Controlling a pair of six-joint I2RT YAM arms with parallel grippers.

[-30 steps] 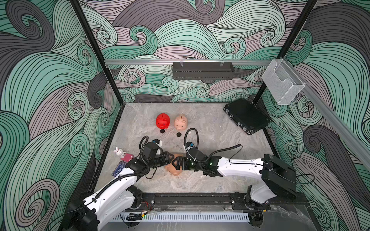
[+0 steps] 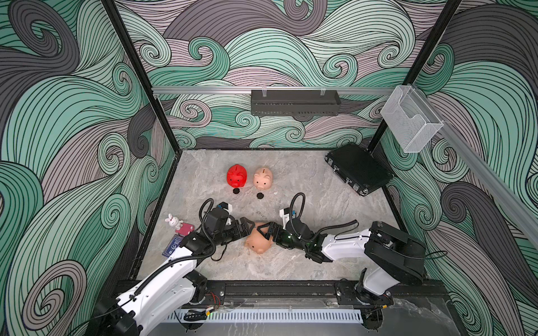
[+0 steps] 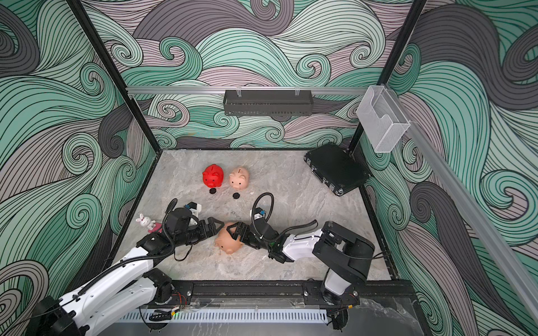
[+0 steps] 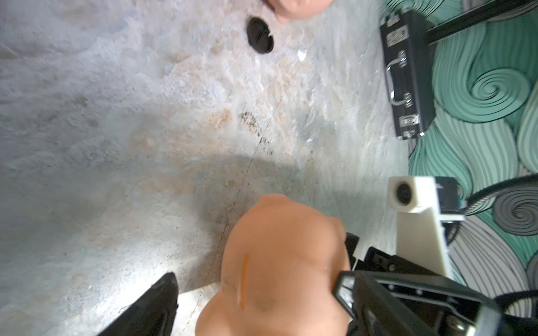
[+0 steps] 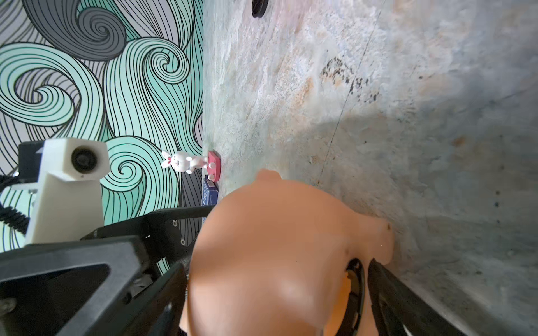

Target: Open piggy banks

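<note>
Between my two grippers at the front middle is an orange piggy bank (image 2: pixel 258 242), tilted, with its coin slot facing my left wrist camera (image 4: pixel 285 263) and a dark round ring on the underside (image 5: pixel 353 296) toward my right one. My left gripper (image 2: pixel 246 226) is part open at its left side. My right gripper (image 2: pixel 268 229) is open around the pig from the right, a finger close to the dark ring; whether it touches is unclear. A red piggy bank (image 2: pixel 236 176) and a pale pink one (image 2: pixel 262 178) stand behind, each with a black disc in front.
A black case (image 2: pixel 357 168) lies at the back right. A white rabbit figure (image 2: pixel 172 221) and a blue card (image 2: pixel 171 246) sit at the left edge. The table's middle behind the grippers is mostly clear.
The orange pig has shifted slightly right. My right gripper and wrist have moved rightward and turned, and my left gripper has shifted slightly.
</note>
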